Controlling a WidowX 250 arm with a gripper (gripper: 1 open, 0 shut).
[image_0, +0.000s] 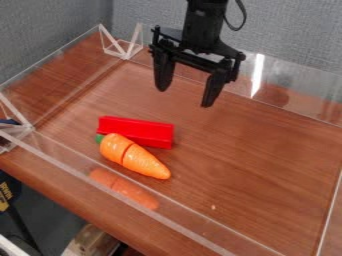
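Observation:
My black gripper hangs at the top centre, above the back part of the wooden table, open with a wide gap and nothing between its two fingers. On the left middle of the table lies a red block, a long bar. Just in front of it lies an orange carrot with a green tip, pointing toward the lower right.
Clear low walls edge the wooden table, with white brackets at the back-left. The middle and right of the table are clear. Below the near wall, orange shapes show, perhaps reflections.

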